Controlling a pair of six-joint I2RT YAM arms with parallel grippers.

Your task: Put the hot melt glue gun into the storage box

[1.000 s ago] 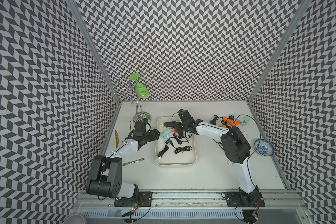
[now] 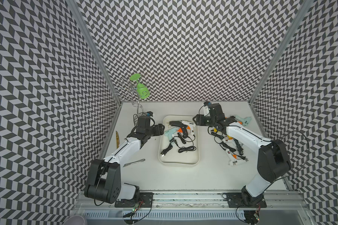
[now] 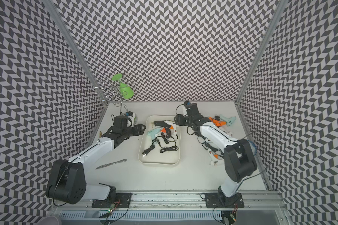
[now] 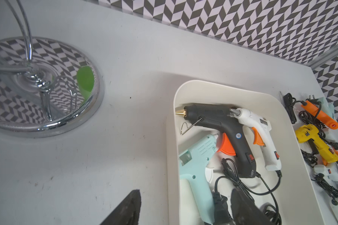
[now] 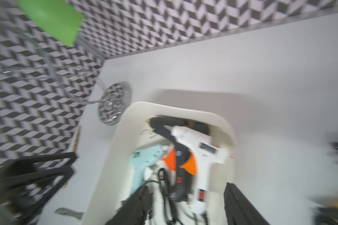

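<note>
The cream storage box point(image 2: 178, 162) holds a black glue gun point(image 4: 221, 123), a white one point(image 4: 266, 146), a mint one point(image 4: 195, 176) and coiled cables. My left gripper point(image 2: 160, 129) hangs above the box's left edge, fingertips apart, nothing between them in the left wrist view. My right gripper point(image 2: 197, 120) is over its upper right corner, fingers apart; the blurred right wrist view shows the box's contents below. More glue guns lie right of the box, among them yellow point(image 4: 315, 142), orange point(image 4: 319, 114) and white point(image 2: 232, 159).
A chrome stand point(image 4: 45, 127) with green parts point(image 2: 142, 90) rises at back left. A metal utensil point(image 2: 134, 162) and a yellow item point(image 2: 117, 139) lie on the left. The front table point(image 2: 214, 180) is clear.
My right arm has swung right and raised its gripper from over the box's middle toward its right edge. My left gripper has shifted slightly right and up. The box has shifted slightly right.
</note>
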